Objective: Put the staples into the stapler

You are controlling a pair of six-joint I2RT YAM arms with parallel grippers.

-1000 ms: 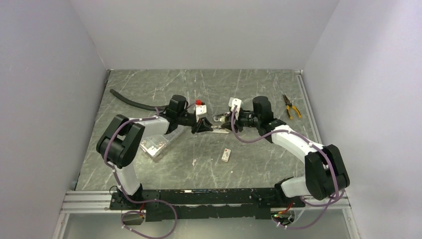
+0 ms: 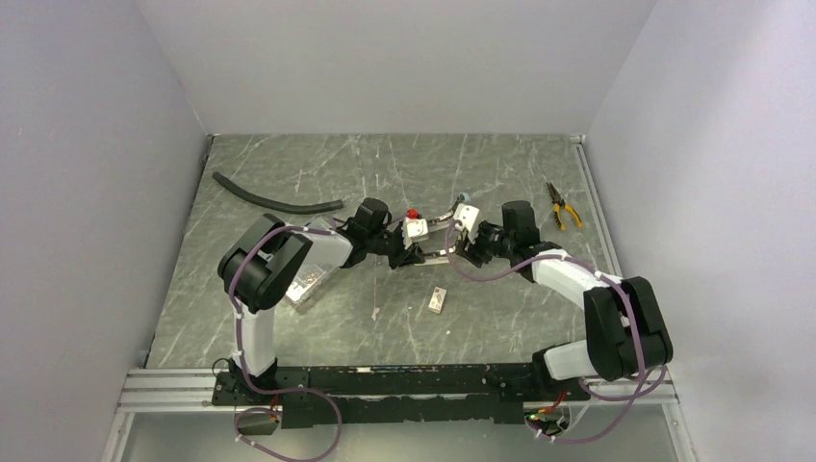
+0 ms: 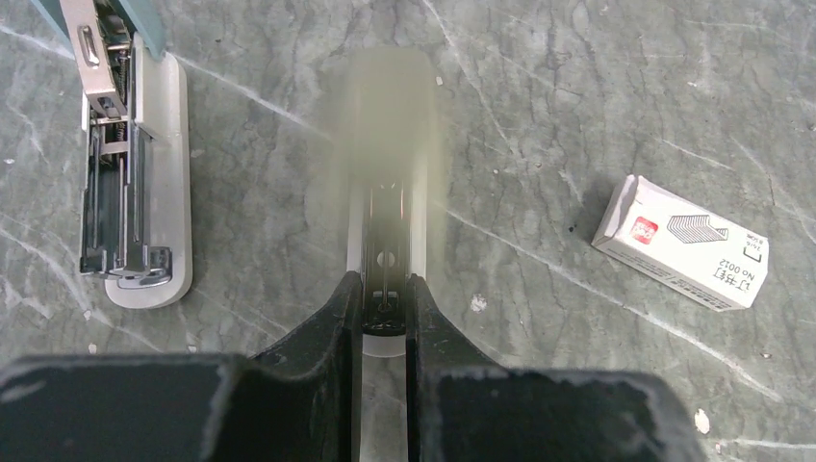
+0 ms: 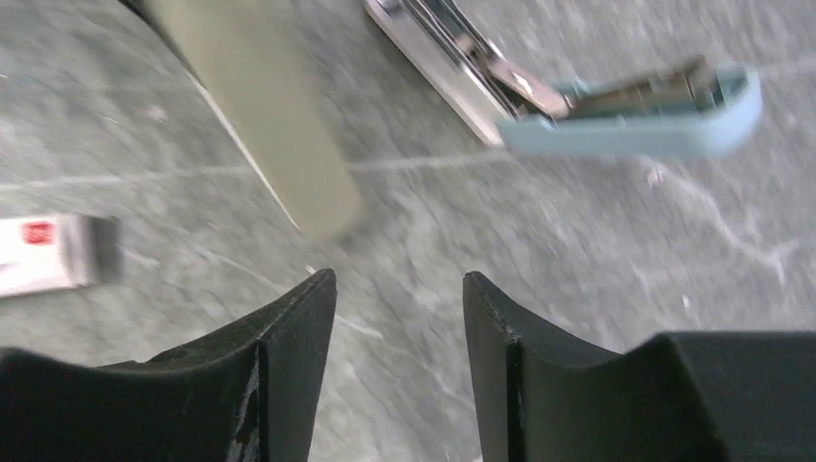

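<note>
A long stapler with a blurred beige top lies mid-table. My left gripper is at its near end, fingertips at the dark metal channel; whether it holds it I cannot tell. A second, light-blue stapler lies open beside it, its metal channel exposed. A small white staple box lies on the other side. My right gripper is open above the table, near the stapler's far end, with nothing between its fingers.
A clear parts case is under the left arm. A dark hose lies back left, yellow-handled pliers back right. The front middle of the marble table is mostly free.
Over the last second my left gripper has moved right and forward, down toward the table. My right arm has shifted, its gripper now a little further right than a second ago.
</note>
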